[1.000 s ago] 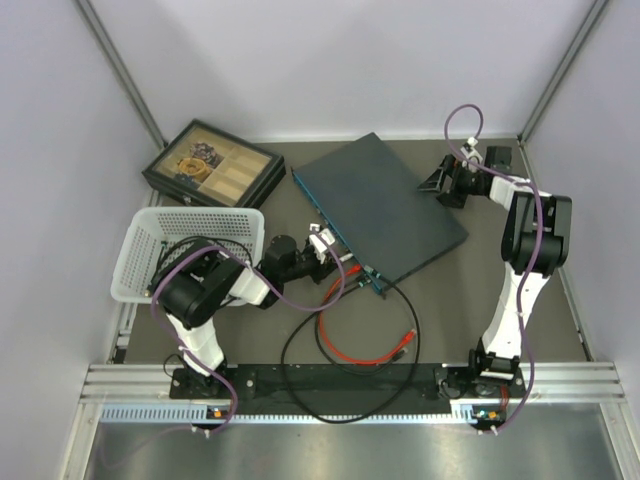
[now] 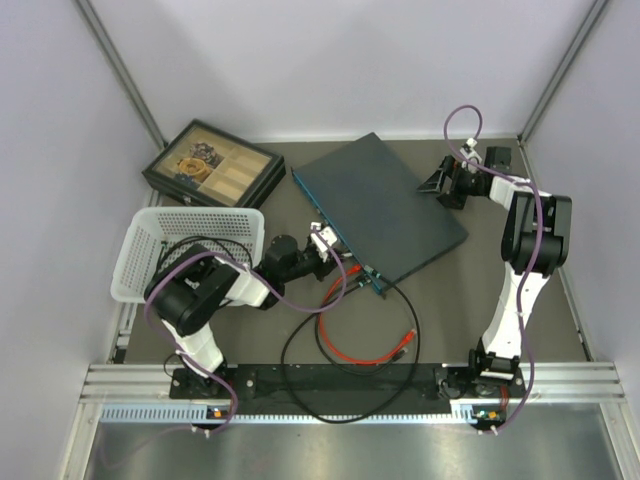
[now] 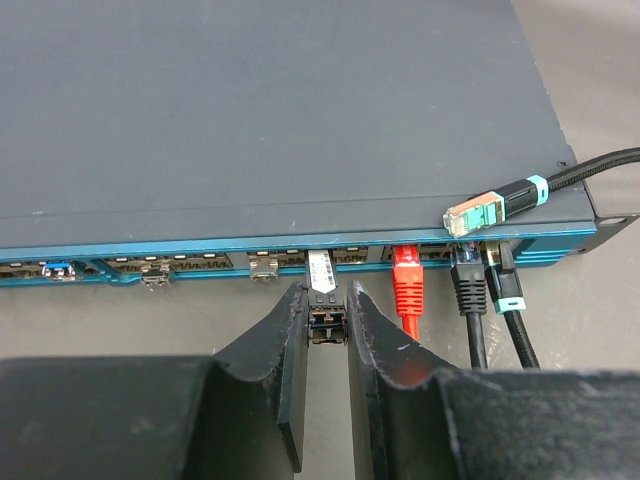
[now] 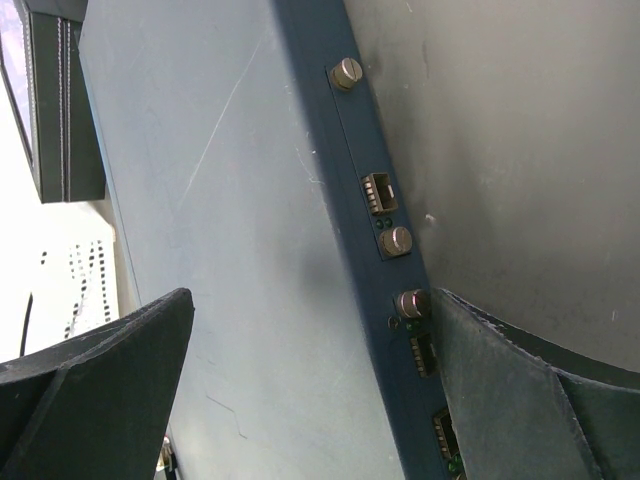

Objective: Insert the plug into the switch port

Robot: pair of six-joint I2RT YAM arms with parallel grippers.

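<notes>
The dark switch lies tilted on the table, its port edge facing my left arm. My left gripper is shut on a small plug with a white label, which sits at a port of the front row. A red plug and two black plugs sit in ports to its right; a loose cable plug lies on top of the switch. My right gripper stands open at the switch's far edge, by small screws and connectors.
A white basket and a compartment box stand at the left. Red and black cables loop over the table in front of the switch. The table right of the switch's lower corner is bare.
My left arm and gripper have shifted very slightly toward the switch. The right arm looks unchanged.
</notes>
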